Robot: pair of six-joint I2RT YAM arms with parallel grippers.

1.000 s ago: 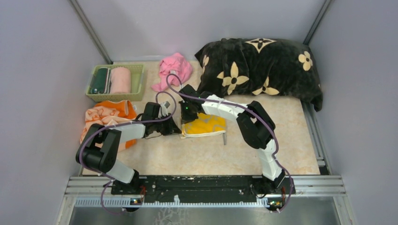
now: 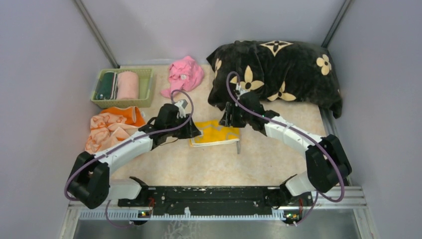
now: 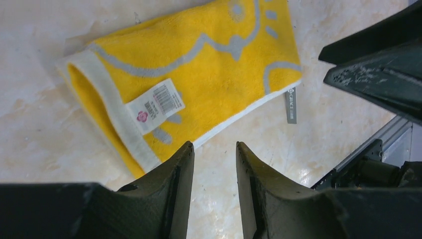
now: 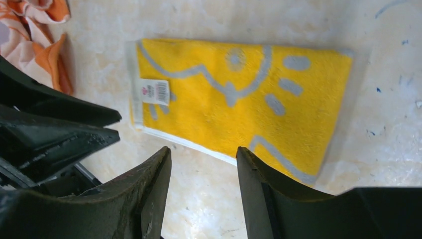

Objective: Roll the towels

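Observation:
A yellow towel with grey markings (image 2: 217, 132), folded into a flat rectangle, lies on the table between the arms. Its white label with a barcode (image 3: 156, 105) faces up near the pale-edged left end. My left gripper hovers over that end, partly open with a bare gap between its fingers. Toward the towel's far edge, my right gripper stands wide open, holding nothing. Neither wrist view shows a finger gripping the cloth. Part of the towel's top is covered by the grippers in the top view.
A green basket (image 2: 146, 89) at the back left holds two rolled towels. Crumpled orange (image 2: 112, 128) and pink (image 2: 186, 73) towels lie nearby. A large dark flowered cloth (image 2: 293, 69) fills the back right. The front table is clear.
My right gripper has left the towel's left end and moved right. The left gripper came over the towel's left end. The folded towel has stayed in place.

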